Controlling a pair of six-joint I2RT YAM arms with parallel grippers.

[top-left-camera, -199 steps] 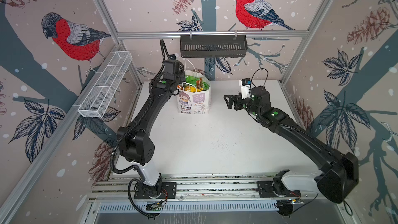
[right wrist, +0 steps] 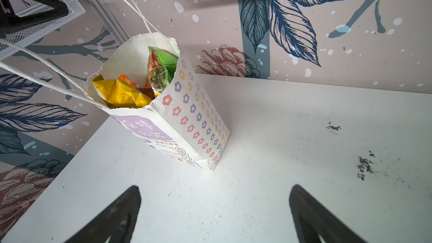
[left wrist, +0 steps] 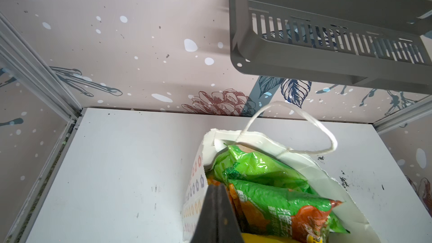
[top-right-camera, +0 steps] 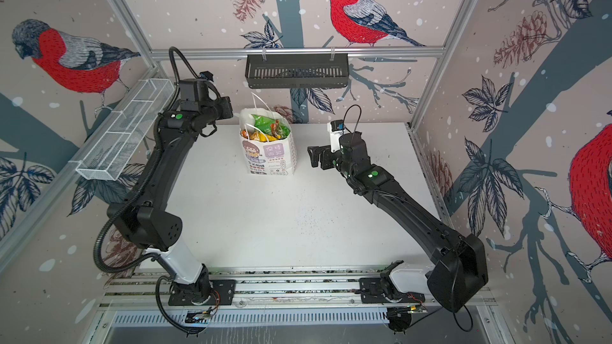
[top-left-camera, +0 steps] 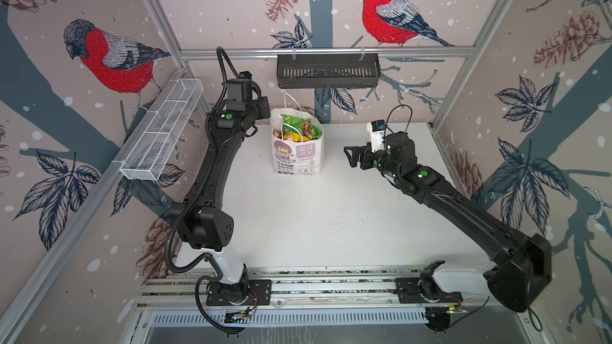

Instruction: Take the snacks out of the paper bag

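Note:
A white printed paper bag (top-left-camera: 297,156) stands upright at the back centre of the table, full of snacks in green, orange and yellow packs, such as a green bag (left wrist: 256,166) and a yellow pack (right wrist: 119,92). Its rope handles stick up. My left gripper is up at the bag's left, pointing over it, shut with nothing visible between its fingers. My right gripper hangs open and empty to the right of the bag, apart from it, above bare table.
A dark slotted rack (top-left-camera: 328,71) hangs on the back rail above the bag. A white wire basket (top-left-camera: 159,130) is on the left rail, near my left arm. The white table (top-right-camera: 287,223) is clear in front and at the right.
My left arm has risen and moved to the left, away from in front of the bag's left side. The right arm and the bag look unchanged.

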